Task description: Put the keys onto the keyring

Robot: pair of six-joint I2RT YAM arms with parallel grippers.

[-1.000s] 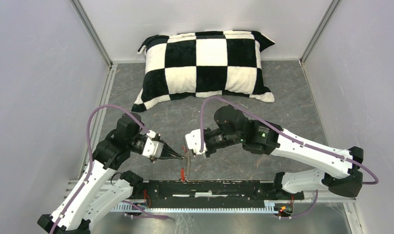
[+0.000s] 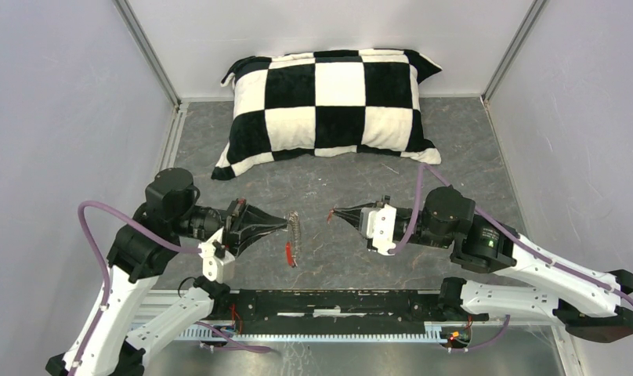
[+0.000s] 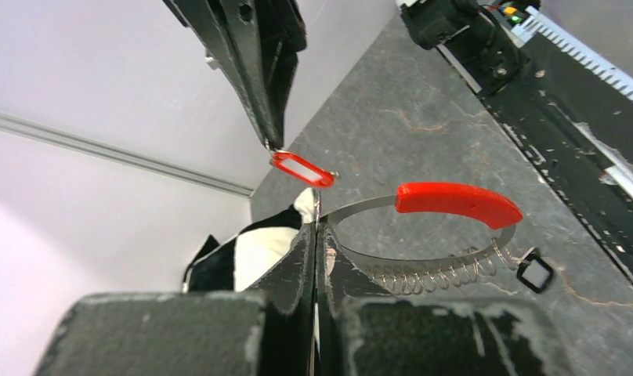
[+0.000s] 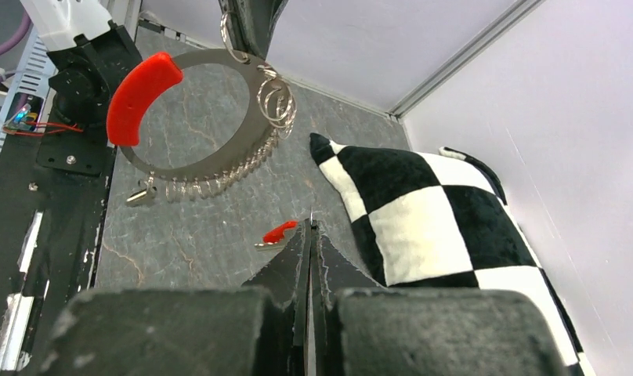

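The steel keyring (image 4: 231,160) with a red sleeve (image 3: 454,200) and coiled rings hangs upright at the tip of my left gripper (image 2: 284,225), which is shut on it. A small black tag (image 3: 535,270) dangles from its coils. My right gripper (image 2: 337,211) is shut, apart from the keyring to its left, with a small red-tagged key (image 3: 302,168) at its tip, as the left wrist view shows. In the right wrist view that red piece (image 4: 278,233) shows just left of the fingertips.
A checkered cushion (image 2: 341,104) lies along the back wall. The grey floor (image 2: 384,266) between it and the front rail is clear. White walls close in both sides and the back.
My right gripper has moved back to the right and upward in the top view, away from the keyring, with the red key. The left gripper has shifted slightly up and left with the keyring.
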